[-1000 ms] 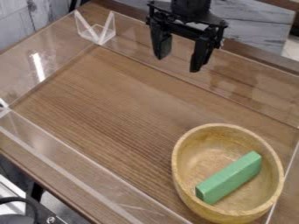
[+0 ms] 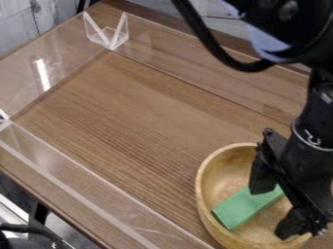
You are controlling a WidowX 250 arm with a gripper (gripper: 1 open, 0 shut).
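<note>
My black gripper (image 2: 278,195) is low at the right, down in the round wooden bowl (image 2: 212,185), its open fingers over and beside a green block (image 2: 237,212) that lies in the bowl. The gripper hides part of the block and the bowl's right side.
A wide wooden table (image 2: 117,117) with clear plastic side strips is bare at the middle and left. A small clear plastic stand (image 2: 107,31) is at the top left. The arm covers the upper right.
My arm has come down from the back of the table at the upper right to the bowl, now covering part of the green block.
</note>
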